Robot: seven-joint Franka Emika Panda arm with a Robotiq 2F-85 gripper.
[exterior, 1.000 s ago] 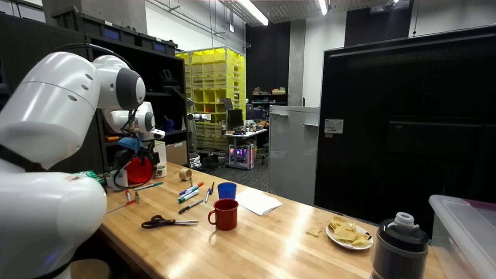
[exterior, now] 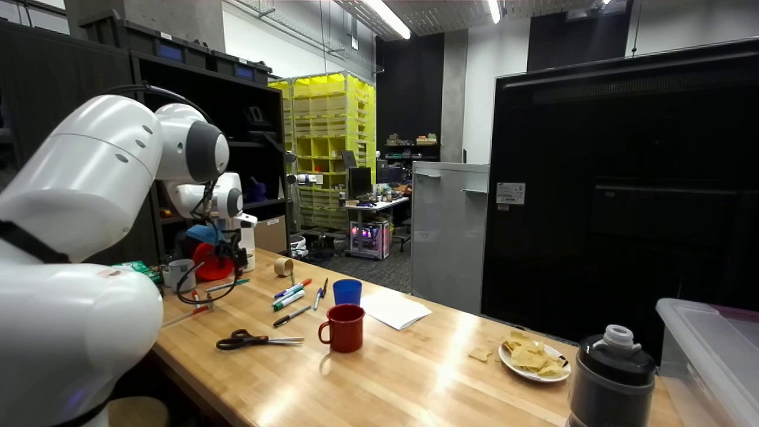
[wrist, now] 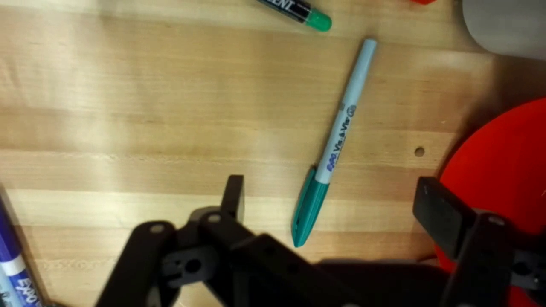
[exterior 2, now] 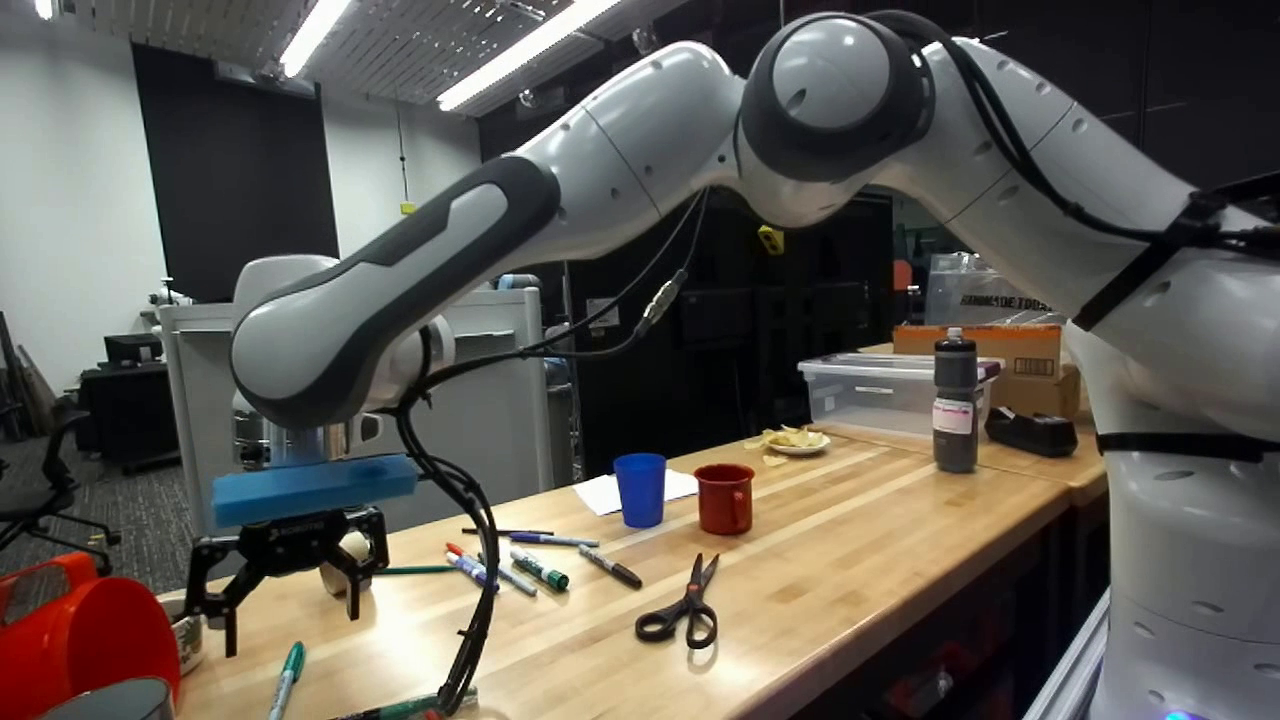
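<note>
My gripper stands open above the table, its two black fingers wide apart with nothing between them. In the wrist view a marker with a grey barrel and teal cap [wrist: 310,209] lies on the wood between the fingers as seen from above, its capped end toward the gripper. In exterior view 2 the gripper [exterior 2: 290,630] hangs above the tabletop, and the same teal-capped marker [exterior 2: 288,679] rests below it. A red container [wrist: 504,158] is close by the right finger in the wrist view.
Other markers [exterior 2: 537,569], scissors [exterior 2: 685,614], a blue cup [exterior 2: 641,490] and a red mug [exterior 2: 725,499] occupy the table's middle. A tape roll [exterior: 284,266] sits near the back edge. A plate of chips [exterior: 535,359] and a bottle [exterior: 613,381] stand farther along; front-centre table is clear.
The arm has come down and shifted slightly right in exterior view 1, with the gripper now lower by the red container. The objects on the table look unmoved.
</note>
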